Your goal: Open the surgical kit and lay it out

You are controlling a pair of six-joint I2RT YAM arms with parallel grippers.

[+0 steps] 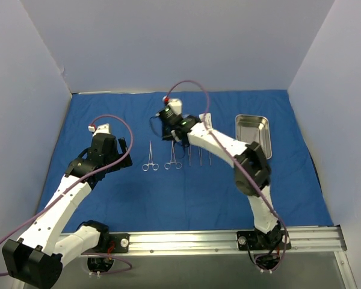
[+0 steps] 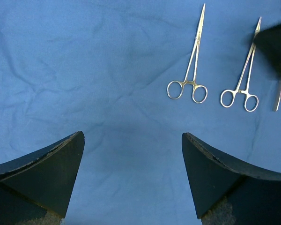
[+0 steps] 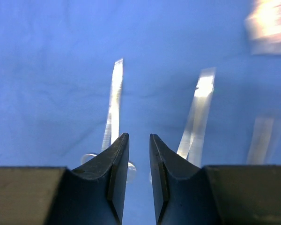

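Two slender ring-handled clamps lie side by side on the blue drape. The left clamp (image 2: pixel 195 56) is fully visible in the left wrist view, and the right clamp (image 1: pixel 173 161) lies just beyond it. My right gripper hovers over this row, open by a narrow gap, with nothing between its fingers. Thin straight instruments (image 1: pixel 200 156) stretch to the right, partly under the right arm. At the left, my left gripper stands wide open above bare drape. The metal tray (image 1: pixel 266 129) is at the right; its lower left part is hidden by the arm.
A white packet (image 1: pixel 208 118) lies at the back, partly covered by the right arm. The drape (image 1: pixel 162 205) is clear in front of the instruments and at the back left.
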